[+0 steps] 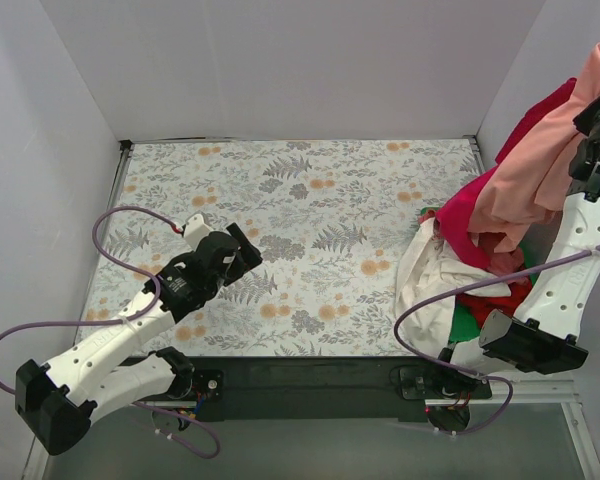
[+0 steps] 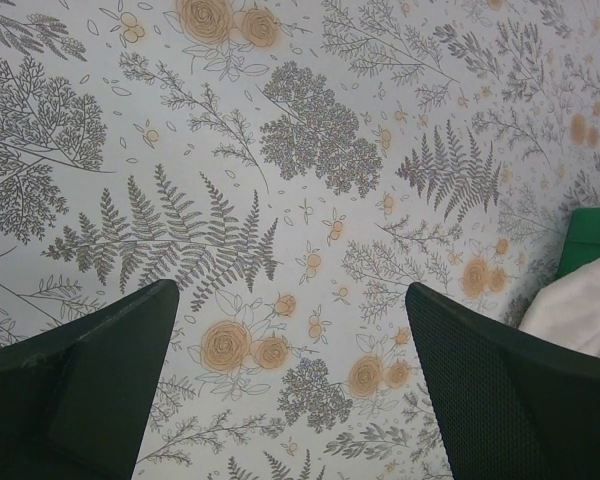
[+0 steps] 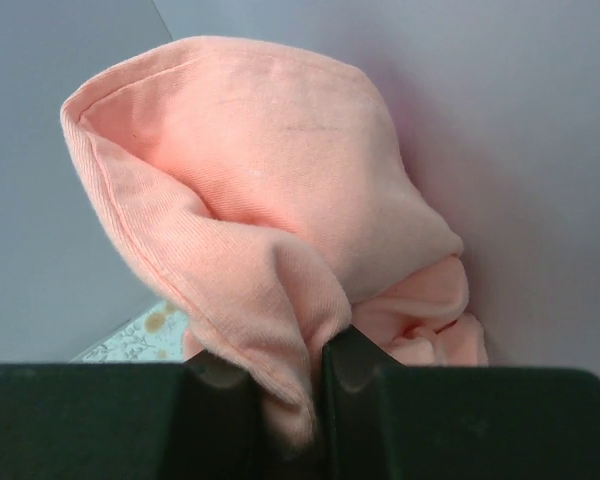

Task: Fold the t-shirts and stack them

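Observation:
At the top right of the top view my right gripper (image 1: 590, 130) is raised, shut on a peach t-shirt (image 1: 530, 165), whose bunched fold (image 3: 280, 150) fills the right wrist view. A magenta shirt (image 1: 465, 215) rises along with it out of a green bin (image 2: 586, 235), where white cloth (image 1: 425, 280) and red cloth (image 1: 500, 300) lie heaped; the white cloth slumps over the bin's left side. My left gripper (image 1: 242, 250) stands open over the patterned work surface with nothing between its fingers.
The floral table surface (image 1: 310, 220) is clear across its middle and left. Grey walls enclose it at the back and both sides; the right arm is close to the right wall.

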